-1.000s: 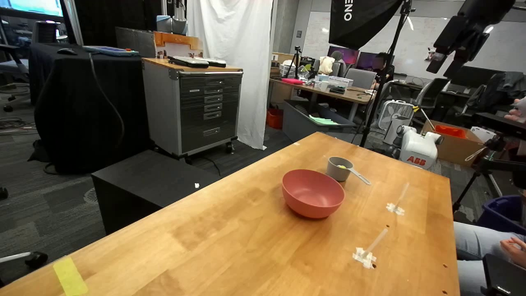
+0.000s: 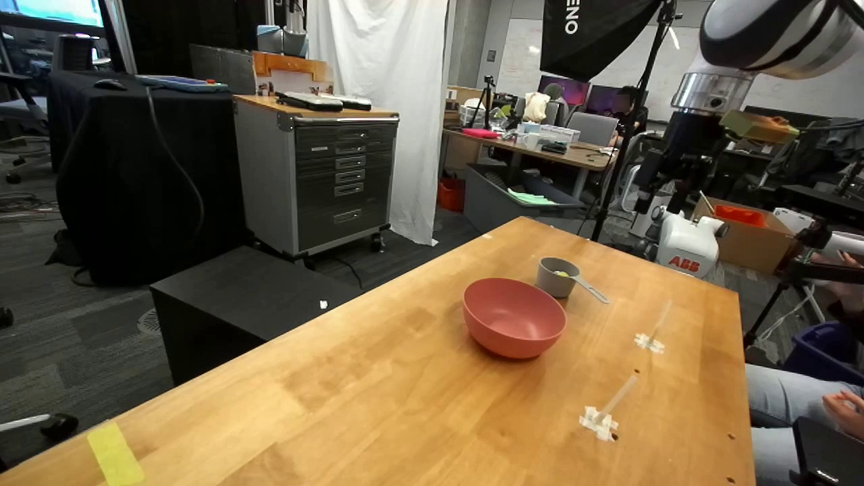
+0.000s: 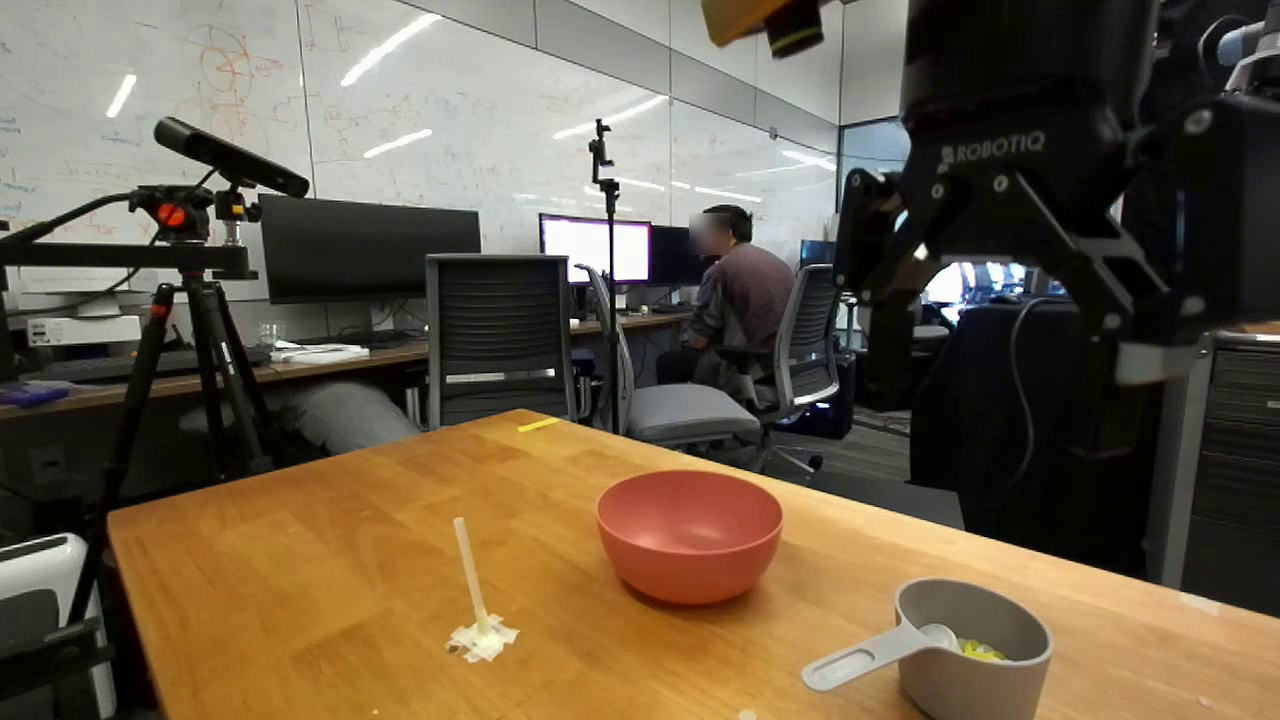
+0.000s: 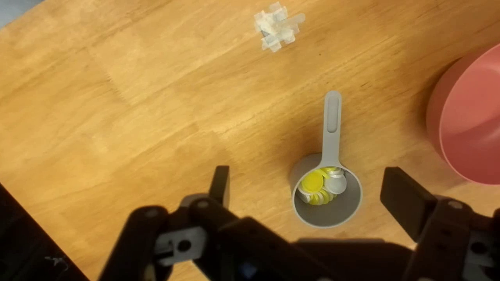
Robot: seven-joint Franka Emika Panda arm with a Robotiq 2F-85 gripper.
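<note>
A grey measuring cup (image 4: 335, 211) with a long handle stands upright on the wooden table, holding several yellow and pale discs (image 4: 313, 182). Beside it sits a red bowl (image 3: 690, 546), which looks empty in both exterior views. In the wrist view the bowl is cut off at the right edge. My gripper is open above the table, and the cup shows between its fingers from overhead, well below them. Seen in exterior view 1, the gripper (image 2: 665, 206) hangs high beyond the table's far right edge, with nothing held.
Two thin translucent sticks stand taped to the table, a nearer stick (image 2: 619, 397) and a farther stick (image 2: 663, 316). Yellow tape (image 2: 115, 453) marks the table's near left corner. Most of the table left of the bowl is clear. A person sits by the right edge.
My arm has come lower and toward the left in exterior view 1, with the gripper now pointing down. The bowl, cup and sticks have not moved.
</note>
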